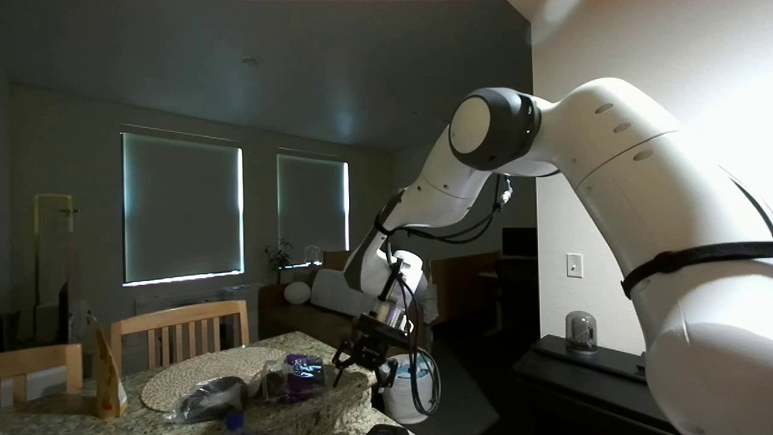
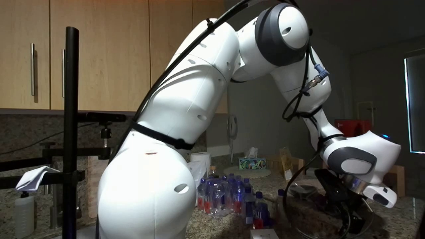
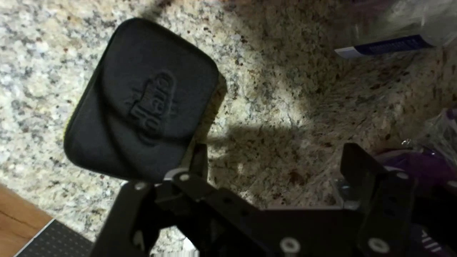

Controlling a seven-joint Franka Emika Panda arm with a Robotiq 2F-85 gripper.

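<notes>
Angled down at the counter, my gripper [image 1: 363, 373] is open, with only speckled stone showing between its fingers. In the wrist view a black zippered case [image 3: 150, 96] with a raised logo lies on the counter, left of the gap. The left finger [image 3: 199, 158] overlaps the case's lower right edge in the picture; I cannot tell whether they touch. To the right lies a purple package [image 3: 407, 167] in clear plastic, partly hidden by the right finger [image 3: 353, 156]. In exterior view 1 the same-looking purple package [image 1: 304, 373] sits left of my gripper.
Beside the purple package lies a clear-wrapped dark item [image 1: 214, 397] near a woven mat [image 1: 181, 380]. Several water bottles [image 2: 237, 195] crowd the counter by the arm's base. A raised stone ledge [image 1: 340, 406] and a white bin [image 1: 406, 402] are near the gripper.
</notes>
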